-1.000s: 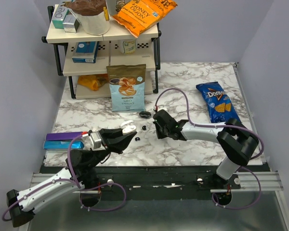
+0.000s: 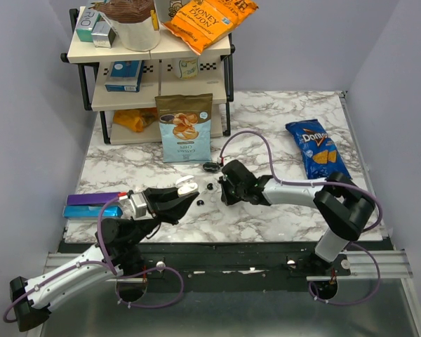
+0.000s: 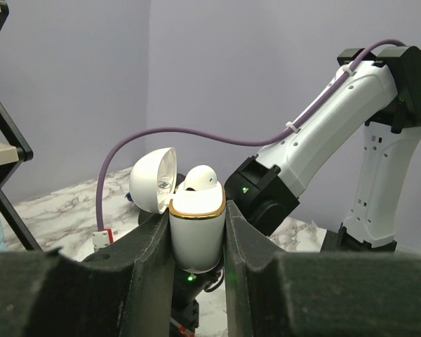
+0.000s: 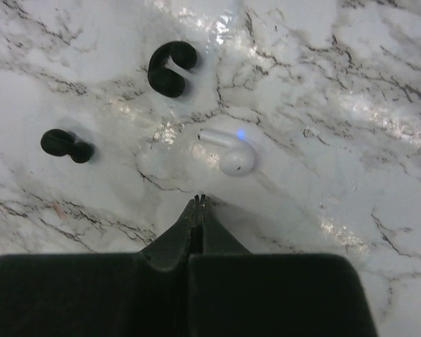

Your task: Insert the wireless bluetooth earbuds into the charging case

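Note:
My left gripper is shut on the white charging case [image 3: 196, 235], held upright with its lid [image 3: 151, 181] open; one white earbud [image 3: 200, 177] shows in its top. In the top view that gripper [image 2: 186, 193] is left of centre, above the counter. My right gripper is shut, empty, pointing down over the marble. A white earbud [image 4: 235, 160] with a small blue light lies just beyond its tips in the right wrist view. Two black earbud-like pieces [image 4: 167, 81] [image 4: 56, 142] lie nearby.
A Doritos bag [image 2: 316, 149] lies at the right, a chips bag [image 2: 186, 126] stands before the shelf [image 2: 147, 49], and a black oval item [image 2: 211, 167] sits near the centre. Blue and purple boxes [image 2: 91, 210] are at the left edge. The marble counter is otherwise fairly clear.
The right arm and its cable have shifted slightly over the counter, its gripper still near the centre. The left arm and the held case look unchanged.

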